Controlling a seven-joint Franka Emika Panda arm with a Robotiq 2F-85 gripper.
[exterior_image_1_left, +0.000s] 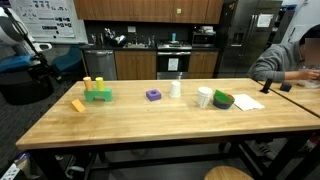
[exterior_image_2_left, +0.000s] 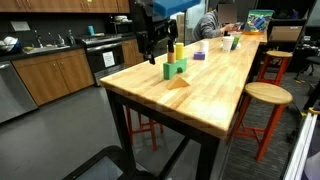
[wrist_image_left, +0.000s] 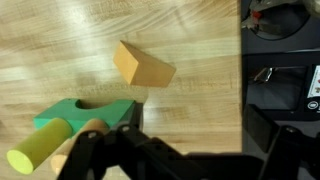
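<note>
An orange wedge-shaped block (exterior_image_1_left: 78, 106) lies on the wooden table, near its left end. Behind it stands a green block (exterior_image_1_left: 98, 96) bearing yellow and orange cylinders; part of this stack shows at lower left in the wrist view, with a yellow cylinder (wrist_image_left: 39, 146). My gripper is open, its dark fingers wide apart along the bottom of the wrist view, with nothing between them. The orange block (wrist_image_left: 143, 66) appears ahead of the left finger, apart from it. In exterior view 2, the gripper hangs above and beside the table's left end.
A purple block (exterior_image_1_left: 153, 95), a white container (exterior_image_1_left: 175, 88), a white cup (exterior_image_1_left: 204, 97) and a bowl (exterior_image_1_left: 223, 100) stand farther right. A white sheet (exterior_image_1_left: 245, 102) lies beyond them. A person (exterior_image_1_left: 285, 60) sits at the far right. Bare tabletop (exterior_image_1_left: 150, 120) lies in front.
</note>
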